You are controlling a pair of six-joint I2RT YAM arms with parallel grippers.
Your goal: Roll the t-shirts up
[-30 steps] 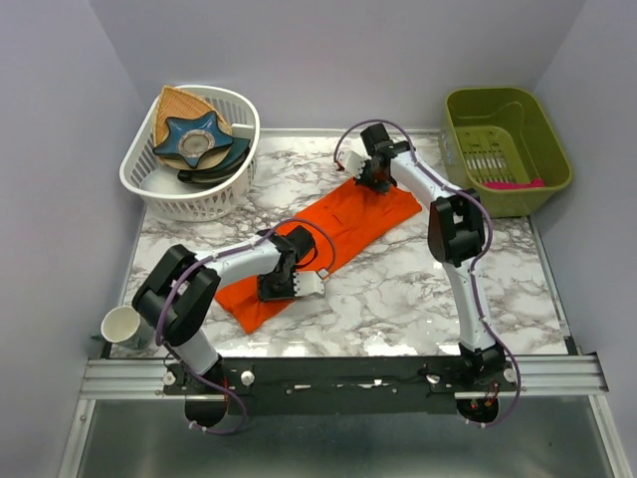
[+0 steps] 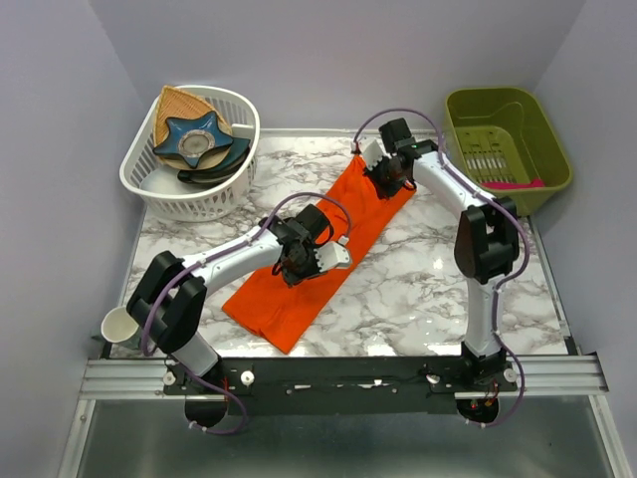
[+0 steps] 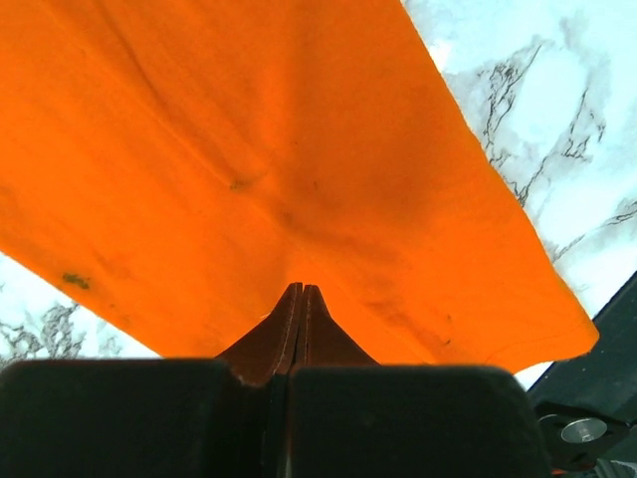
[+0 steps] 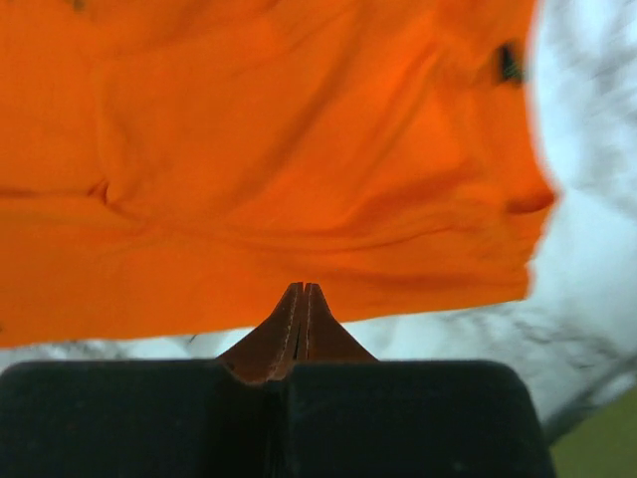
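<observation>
An orange t-shirt [image 2: 289, 304] lies as a long folded strip, slanting from the front left of the table to the back. Over its near half, in the top view, hangs my left gripper [image 2: 284, 274]; the left wrist view shows its fingertips together [image 3: 304, 289] above the cloth, with no fabric seen between them. At the far end is my right gripper [image 2: 368, 171]. Its tips meet too in the right wrist view [image 4: 304, 289], near the shirt's edge [image 4: 418, 294], and nothing shows between them. Creases run along the far part of the cloth.
A white laundry basket [image 2: 189, 207] with a star-shaped dish [image 2: 192, 137] stands at the back left, a green basket [image 2: 508, 204] at the back right. A white mug [image 2: 119, 327] sits front left. The marble table's front right part is bare.
The shirt's near end has shifted right and toward the front edge. My left gripper has moved to the right; the right one has moved a little to the right since about a second ago.
</observation>
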